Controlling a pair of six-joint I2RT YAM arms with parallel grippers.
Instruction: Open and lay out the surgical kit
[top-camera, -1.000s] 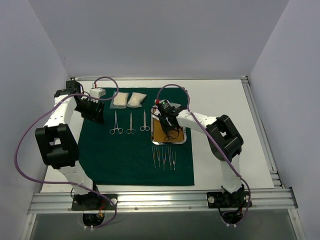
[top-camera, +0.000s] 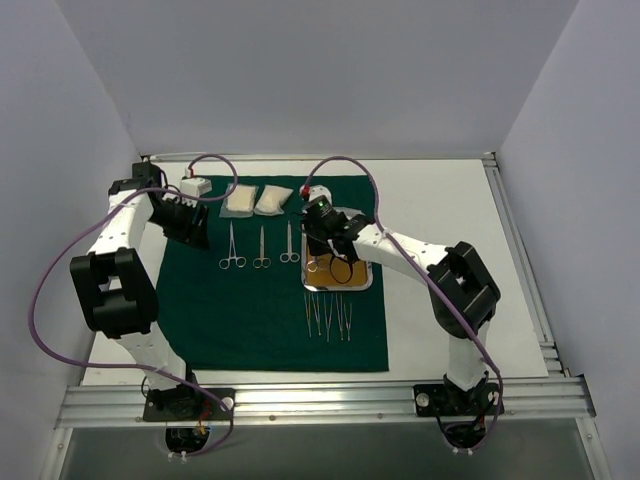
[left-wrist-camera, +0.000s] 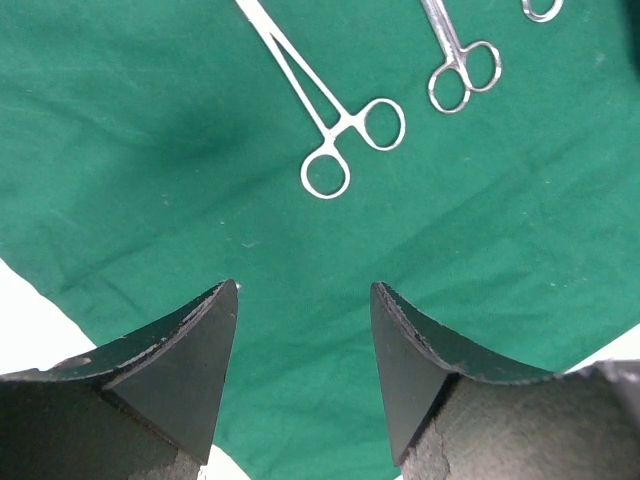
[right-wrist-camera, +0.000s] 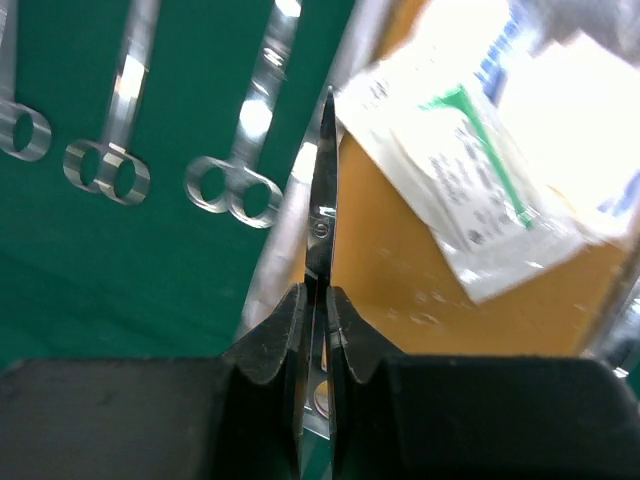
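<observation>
My right gripper is shut on a pair of scissors (right-wrist-camera: 322, 200), held upright in view over the left rim of the kit tray (top-camera: 357, 275), whose orange floor carries clear packets (right-wrist-camera: 470, 180). My left gripper stands open with nothing between its fingers, over the left of the green drape (top-camera: 230, 320). Three scissor-like instruments lie in a row on the drape: a long clamp (top-camera: 231, 245), a middle pair (top-camera: 262, 250) and a right pair (top-camera: 289, 255). Several slim instruments (top-camera: 329, 315) lie below the tray.
Two pale packs (top-camera: 240, 200) lie at the back of the drape. The drape's lower left is bare. White table (top-camera: 450, 190) is clear at the right.
My right arm has risen and shifted slightly, lifting the scissors from within the tray toward its left rim. The left arm has not moved.
</observation>
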